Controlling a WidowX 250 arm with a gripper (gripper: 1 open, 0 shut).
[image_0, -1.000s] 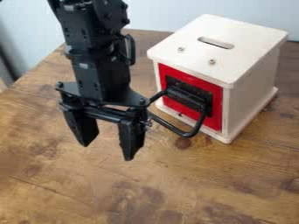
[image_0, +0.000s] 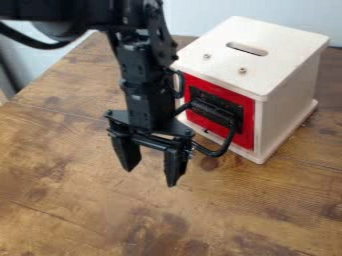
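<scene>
My black gripper (image_0: 150, 165) hangs open over the wooden table, left of and in front of a pale wooden box (image_0: 283, 110), with nothing between its fingers. The box has a slot in its top and a red front panel (image_0: 211, 92) with a black fitting. A black bent bar runs out from that front toward the lower left, partly behind the gripper.
The brown table (image_0: 80, 210) is bare around the box, with free room in front and to the left. A pale wall stands behind the table.
The arm and gripper have moved right, toward the box front, over the last second. The box looks unmoved.
</scene>
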